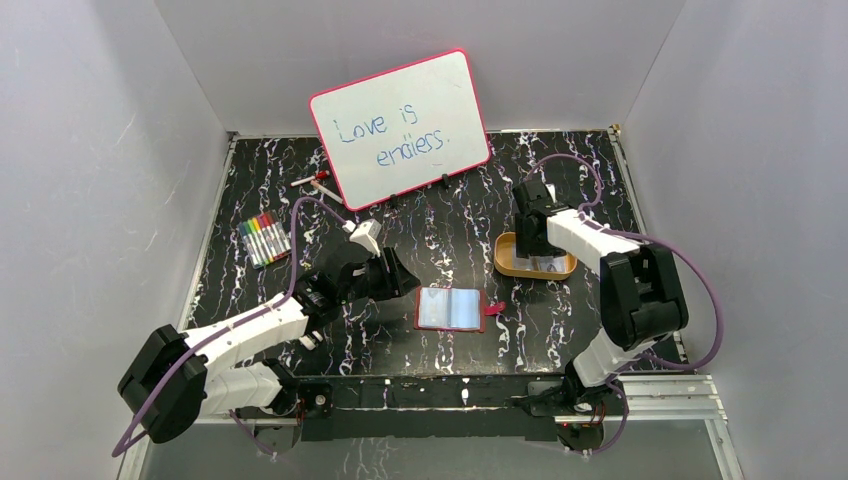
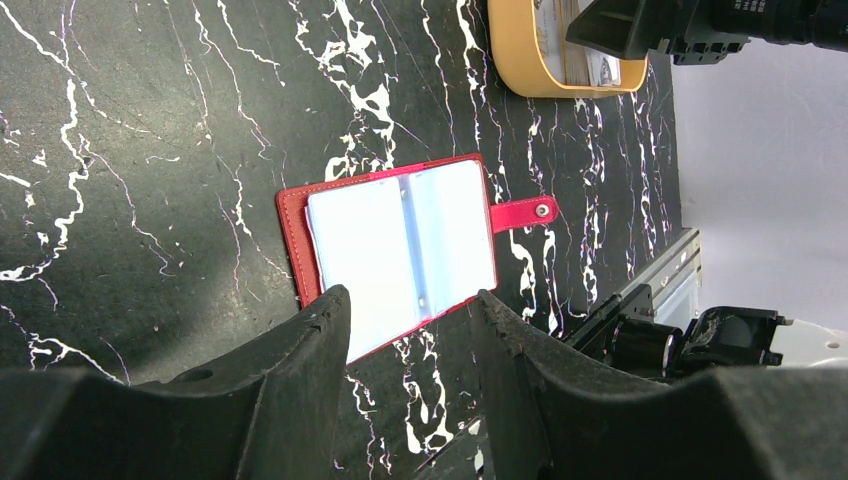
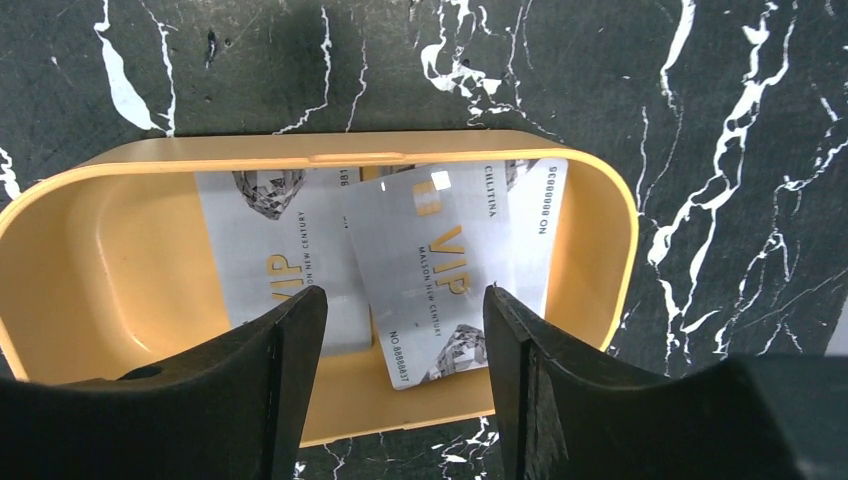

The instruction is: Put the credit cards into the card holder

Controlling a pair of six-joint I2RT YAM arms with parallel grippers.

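In the right wrist view, silver credit cards (image 3: 430,270) lie flat and overlapping in a shallow tan tray (image 3: 150,270). Over the tray hangs my right gripper, open and empty, its fingertips above the cards. The top view shows this tray (image 1: 503,263) at the right of the table, partly hidden by the right arm. An open red card holder (image 2: 291,222) with clear sleeves lies flat at the table's front middle, its snap strap pointing right. My left gripper hovers above and to the left of the holder, its fingers apart with nothing between.
A whiteboard (image 1: 400,130) with writing stands at the back. Several coloured markers (image 1: 264,239) lie at the far left, and other pens (image 1: 327,192) rest by the board's lower left corner. Dark table is clear between holder and tray.
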